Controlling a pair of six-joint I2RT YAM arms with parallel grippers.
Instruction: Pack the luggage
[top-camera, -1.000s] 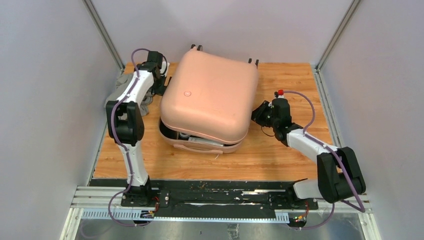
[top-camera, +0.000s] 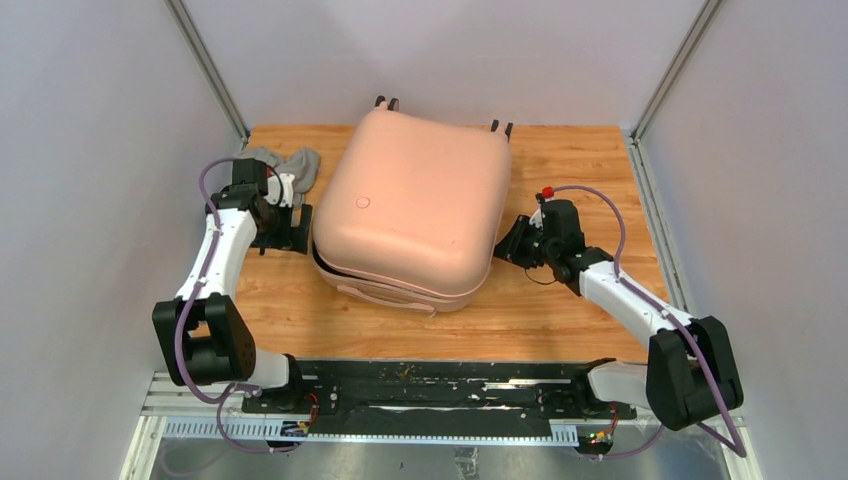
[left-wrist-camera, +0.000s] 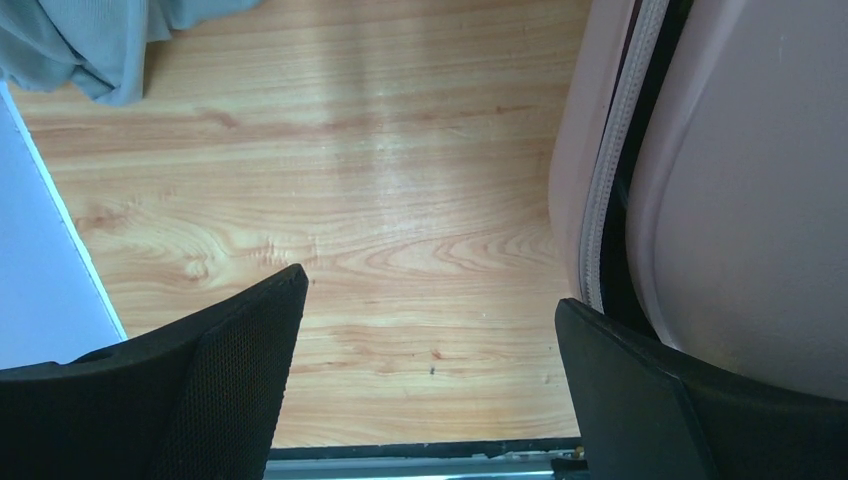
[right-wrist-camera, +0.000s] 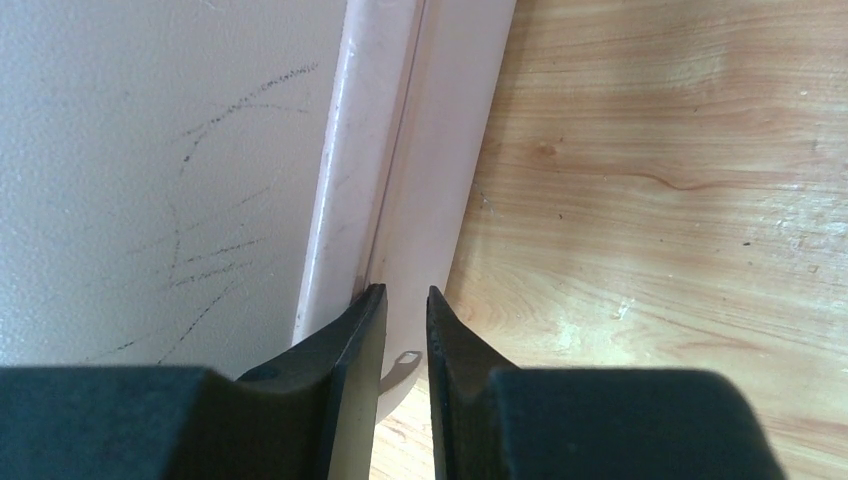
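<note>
A pink suitcase (top-camera: 410, 210) lies in the middle of the table, lid down, with a narrow dark gap and a zipper (left-wrist-camera: 620, 140) along its edge. Left of it my left gripper (top-camera: 290, 230) stands open, bare wood between its fingers. My right gripper (top-camera: 510, 240) is at the suitcase's right side; in the right wrist view its fingertips are a small gap apart beside the case's rim (right-wrist-camera: 350, 150), and I see nothing held between them.
A grey cloth (top-camera: 300, 165) lies at the back left of the table. Bare wood is free to the right of the suitcase and along the front edge. Walls enclose the sides and back.
The lid has come down, narrowing the front gap and hiding the contents. My left gripper has moved from the back left toward the front. My right gripper has shifted slightly.
</note>
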